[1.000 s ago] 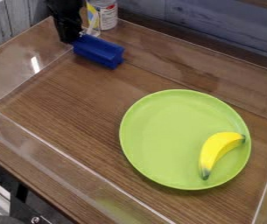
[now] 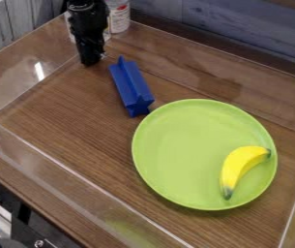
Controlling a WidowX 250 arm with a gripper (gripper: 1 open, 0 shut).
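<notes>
My black gripper (image 2: 90,50) is at the top left of the camera view, low near the back corner of the wooden table, in front of the cans. It looks shut, with nothing visible between its fingers. Just right of and below it lies a blue block (image 2: 132,87), apart from it, lengthwise toward the front. A green plate (image 2: 176,145) fills the right front, with a yellow banana (image 2: 247,167) on its right part.
A white can (image 2: 116,14) stands at the back edge by the wall (image 2: 215,24), partly behind the gripper. The table's left middle and back right are clear.
Since one second ago the blue block has turned and moved down and right, away from the gripper.
</notes>
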